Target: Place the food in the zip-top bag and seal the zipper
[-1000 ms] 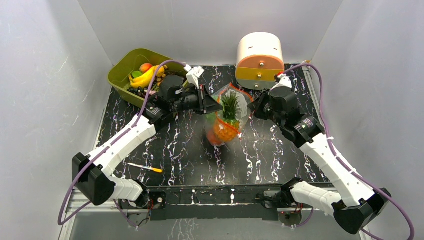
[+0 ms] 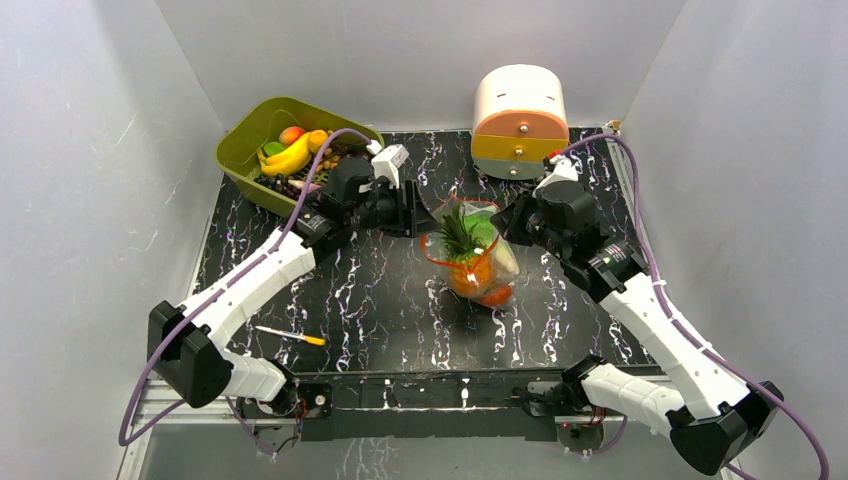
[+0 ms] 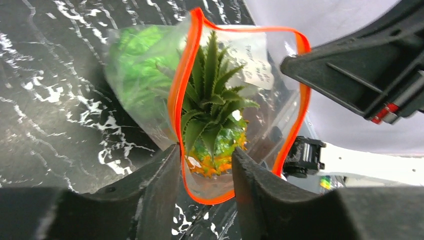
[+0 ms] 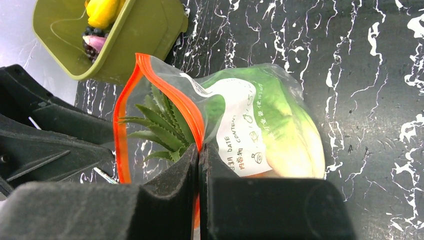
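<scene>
The clear zip top bag with its orange rim hangs with its mouth spread wide. Inside it a pineapple shows its spiky leaves at the opening, and green and pale food lies behind the printed label. My right gripper is shut on the bag's rim at one side. On the opposite side my left gripper has its fingers apart, with one fingertip near or against the orange rim; contact is hard to tell. In the top view the left gripper stands just left of the bag's mouth.
A green basket of fruit stands at the back left, close behind the left arm. A toy bread box with drawers is at the back. The marker lies front left. The front middle of the table is clear.
The bag has swung to the right, its bottom now lower right in the top view. The left gripper's fingers have come apart and it has shifted slightly left; the right gripper has barely moved.
</scene>
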